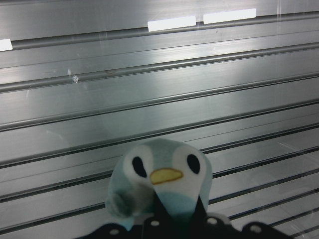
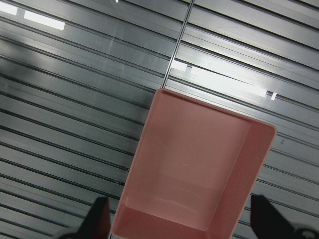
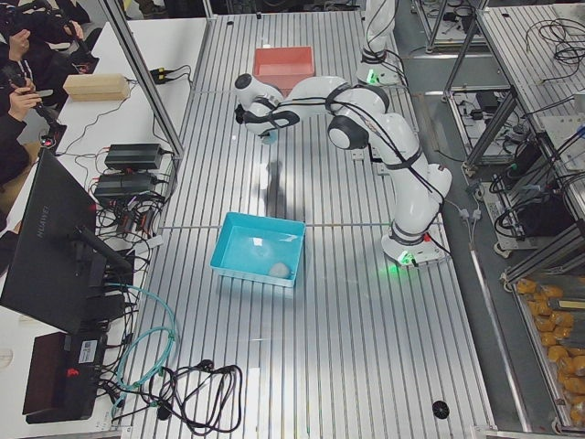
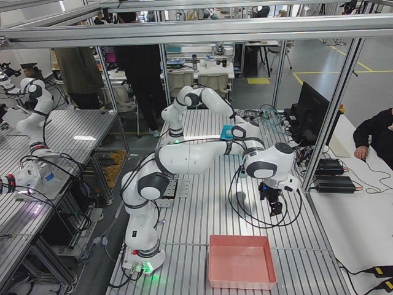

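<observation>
A light blue-and-white plush penguin [image 1: 159, 174] fills the bottom middle of the left wrist view, with my left gripper shut on it, held in the air above the metal table. In the camera left view it peeks out pale blue [image 3: 269, 137] below the left arm's head. A blue tray [image 3: 247, 238] with a pale round object [image 3: 279, 270] in it sits nearer that camera. My right gripper [image 4: 274, 201] hangs above and behind the pink tray [image 4: 241, 239]; its fingers stand apart at the edges of the right wrist view, nothing between them, with the empty pink tray below.
The slatted table [image 3: 338, 338] is largely clear between and around the trays. A monitor [image 3: 59, 238], power units and loose cables line one side; frame posts rise at that edge.
</observation>
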